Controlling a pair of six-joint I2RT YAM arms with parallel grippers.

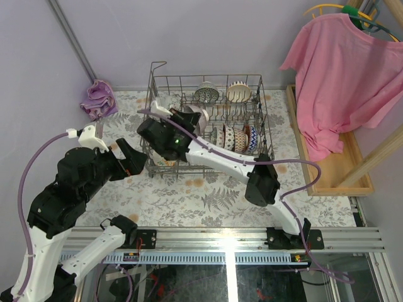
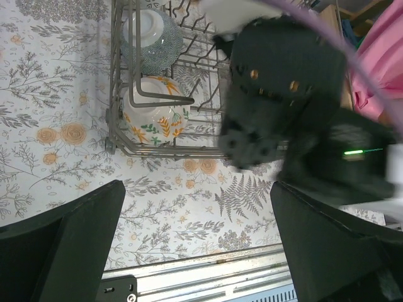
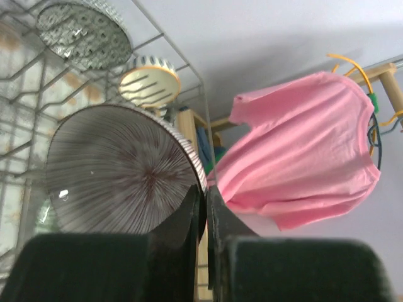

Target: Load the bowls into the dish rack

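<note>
The wire dish rack (image 1: 264,123) holds a speckled bowl (image 1: 206,93) and a cream bowl (image 1: 238,92) at the back, patterned bowls (image 1: 240,139) at the front right, and a floral bowl (image 2: 154,119) and a grey-green bowl (image 2: 160,50) on the left. My right gripper is shut on the rim of a dark, finely ribbed bowl (image 3: 126,163), held tilted over the rack's middle. My left gripper stands open left of the rack, empty, partly facing the right arm.
A pink shirt (image 1: 340,75) hangs over a wooden tray (image 1: 352,176) at the right. A purple cloth (image 1: 99,100) lies back left. The table in front of the rack is clear.
</note>
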